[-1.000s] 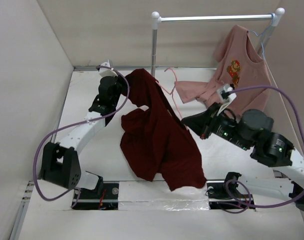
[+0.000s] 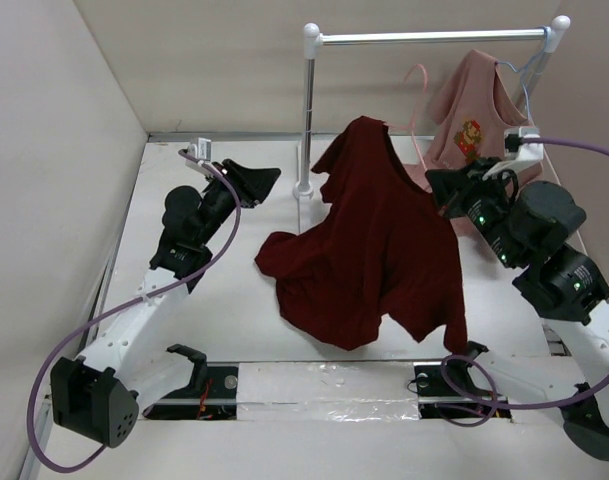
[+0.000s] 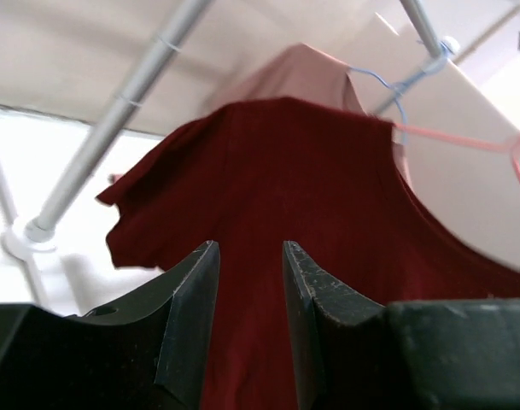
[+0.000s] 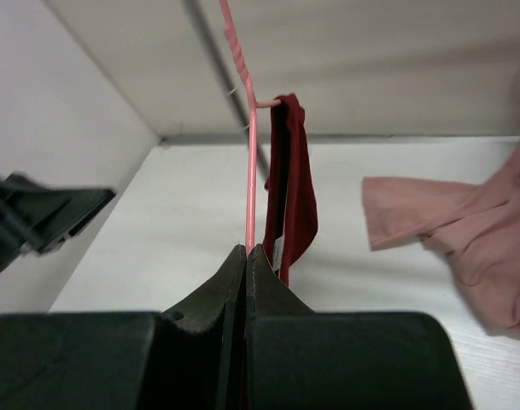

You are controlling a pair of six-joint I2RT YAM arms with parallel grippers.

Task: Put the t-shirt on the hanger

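The dark red T-shirt [image 2: 364, 250] hangs on the pink hanger [image 2: 420, 100], its lower part spread toward the front; in the left wrist view the hanger [image 3: 447, 132] runs out of the shirt's neck at right. My right gripper [image 2: 444, 195] is shut on the hanger's lower part [image 4: 251, 196], with red cloth beside it. My left gripper [image 2: 264, 180] stands open left of the shirt, apart from it in the top view, nothing seen between its fingers.
A metal rail [image 2: 434, 37] on posts [image 2: 306, 120] crosses the back. A pink T-shirt [image 2: 469, 100] hangs at its right on a blue hanger. The white floor is clear at the left.
My right gripper has moved up and right with hanger and shirt. My left gripper was at the shirt's shoulder and is now apart from it, the cloth having moved away rightward.
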